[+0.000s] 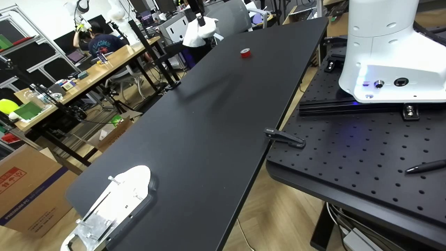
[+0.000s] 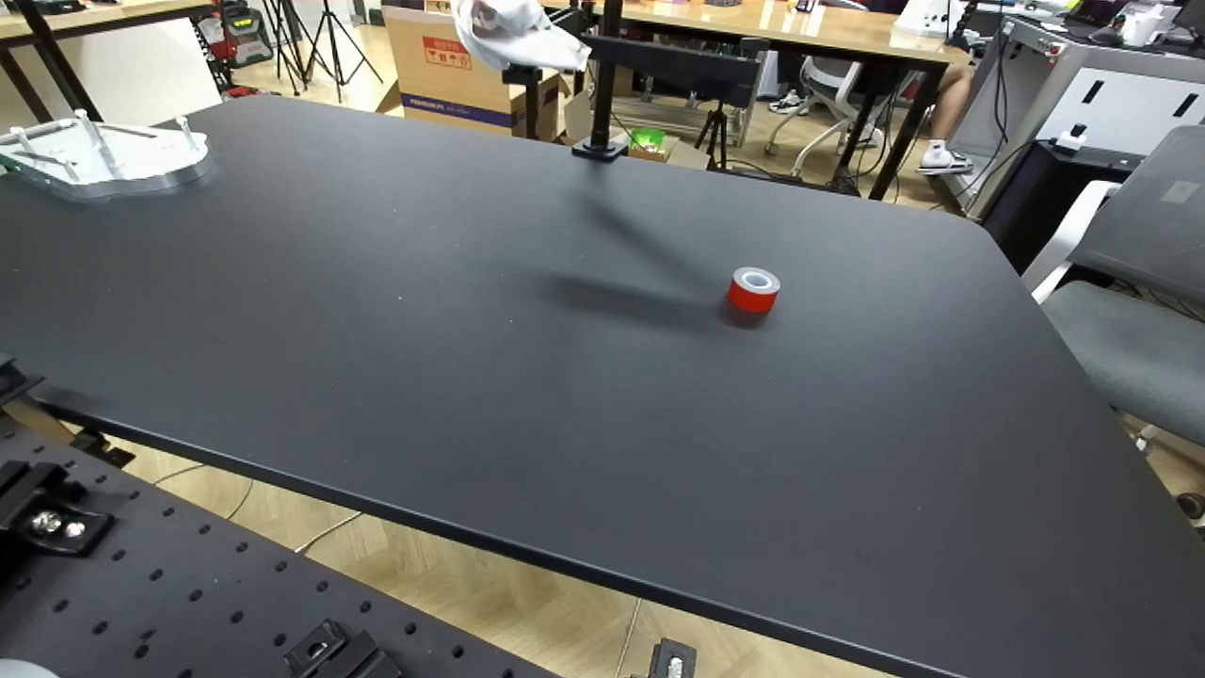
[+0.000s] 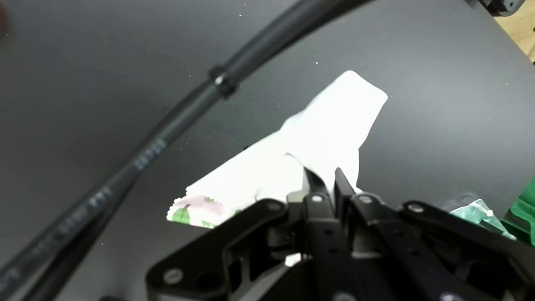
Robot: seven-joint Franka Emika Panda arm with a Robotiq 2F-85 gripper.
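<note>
A white cloth [image 3: 326, 125] hangs from my gripper, which is shut on it. In the wrist view the cloth spreads out below the fingertips, its lower left corner printed pink and green with a scalloped edge. Exterior view 1 has the dark gripper [image 1: 201, 20] at the top, with the bunched cloth [image 1: 196, 34] beneath it, above the far side of the table. At the top of exterior view 2 the cloth [image 2: 514, 36] shows in mid-air, clear of the tabletop; the gripper is out of that frame.
On the black table [image 2: 633, 429] sits a red tape roll [image 2: 753, 294]. A white plate-like fixture with posts [image 1: 121, 200] lies at the other end. Green material [image 3: 524, 215] shows at the wrist view's right edge. Most of the tabletop is bare.
</note>
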